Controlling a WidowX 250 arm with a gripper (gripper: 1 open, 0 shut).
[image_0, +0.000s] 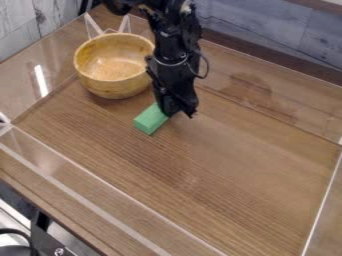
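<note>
A small green block (150, 121) lies on the wooden table just right of and below a tan bowl (112, 63). My black gripper (171, 106) is low over the block's upper right end, its fingers close to or touching it. Whether anything is between the fingertips, and how far apart they stand, is hard to make out in the dark, blurry shapes.
The tan bowl stands at the upper left, close to the arm. The table (241, 170) is bare across the right and lower part of the view. Dark cables (14, 240) show at the lower left edge.
</note>
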